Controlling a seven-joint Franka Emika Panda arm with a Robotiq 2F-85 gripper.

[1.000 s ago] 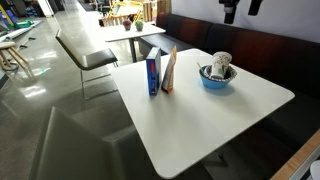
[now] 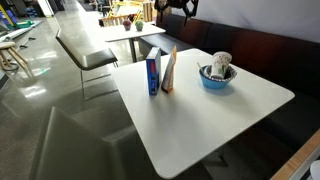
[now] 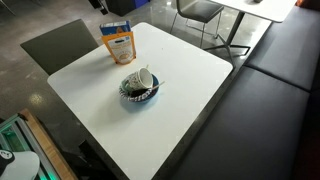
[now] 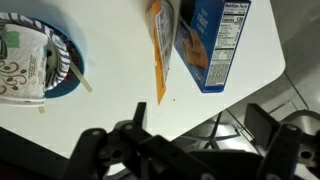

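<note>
A blue box [image 2: 153, 76] and an orange-and-white pouch [image 2: 169, 74] stand side by side on the white table. To their right is a blue bowl [image 2: 214, 83] with a patterned cup [image 2: 221, 63] tipped inside it and a thin stick poking out over the rim. My gripper [image 2: 174, 18] is high above the table's far side, open and empty. In the wrist view, the box [image 4: 211, 45] and the pouch [image 4: 160, 45] appear ahead of the spread fingers [image 4: 139, 113], touching neither. The bowl [image 4: 70, 82] lies at that view's left.
Bare tabletop [image 3: 180, 60] surrounds the bowl and the two packages. A dark bench [image 3: 265, 115] runs along one side of the table. Chairs [image 2: 82, 55] and another table [image 2: 130, 32] stand farther off.
My gripper has travelled left across the top of exterior view 1, from above the bowl's side toward the packages' side. The objects on the table have not moved.
</note>
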